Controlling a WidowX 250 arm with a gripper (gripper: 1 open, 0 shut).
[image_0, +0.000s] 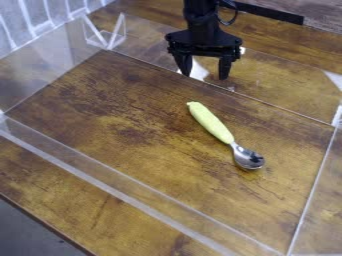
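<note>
My black gripper (203, 62) is at the top centre of the camera view, above the rear part of the wooden surface, with its fingers apart and nothing visible between them. In front of it lies a spoon with a pale yellow-green handle (210, 122) and a shiny metal head (247, 158) pointing toward the near right. White glare on the clear plastic behind the gripper is partly hidden by it.
Clear plastic walls (80, 168) border the wooden table (107, 110) on several sides. The middle and left of the surface around the spoon are clear. A dark edge runs along the back right.
</note>
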